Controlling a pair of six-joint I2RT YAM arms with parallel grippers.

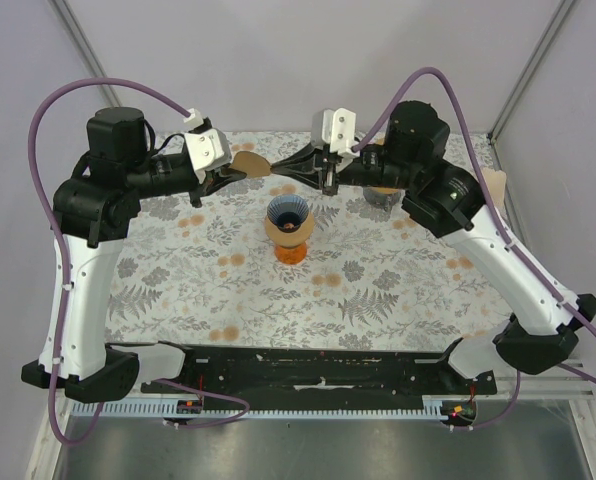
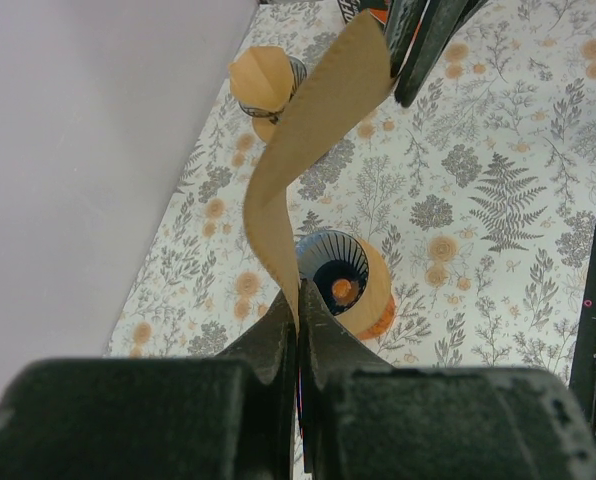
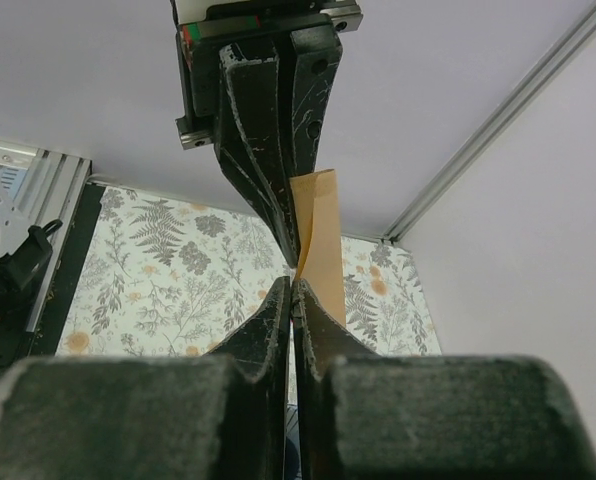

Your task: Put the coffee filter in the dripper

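Note:
A tan paper filter [image 1: 251,163] hangs in the air between my grippers, above the orange-based dripper [image 1: 290,230]. My left gripper [image 1: 236,174] is shut on one end of it; in the left wrist view the folded paper [image 2: 318,120] rises from between those fingertips. My right gripper [image 1: 278,166] is shut at the other end; in the right wrist view its fingertips [image 3: 308,298] meet on the paper's edge [image 3: 323,240]. The dripper's ribbed cone [image 2: 333,262] with a tan rim shows below the left gripper.
A container with tan paper filters [image 2: 263,80] stands at the back right, partly behind the right arm in the top view. The patterned mat around the dripper is clear. A dark edge runs along the front.

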